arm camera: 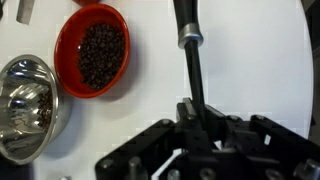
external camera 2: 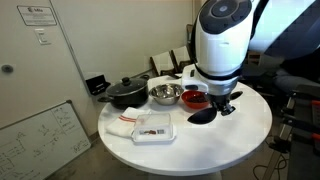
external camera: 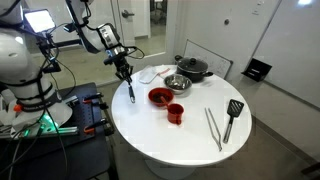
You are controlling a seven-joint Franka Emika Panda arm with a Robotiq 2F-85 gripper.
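Note:
My gripper (external camera: 123,72) is shut on a long dark utensil (external camera: 131,94), held over the left edge of the white round table. In exterior view 2 the utensil's black oval end (external camera 2: 203,116) shows beneath the arm. The wrist view shows its black handle with a silver collar (arm camera: 190,36) running up from between my fingers. A red bowl (arm camera: 115,85) of dark beans lies to the left of the utensil there, with a metal bowl (arm camera: 55,125) beyond it.
A red cup (external camera: 175,114), tongs (external camera: 213,128) and a black slotted turner (external camera: 233,118) are on the table. Behind the bowls stands a black lidded pot (external camera: 194,68). A clear container (external camera 2: 153,127) and white cloth (external camera 2: 122,122) lie nearby. The table's near side is clear.

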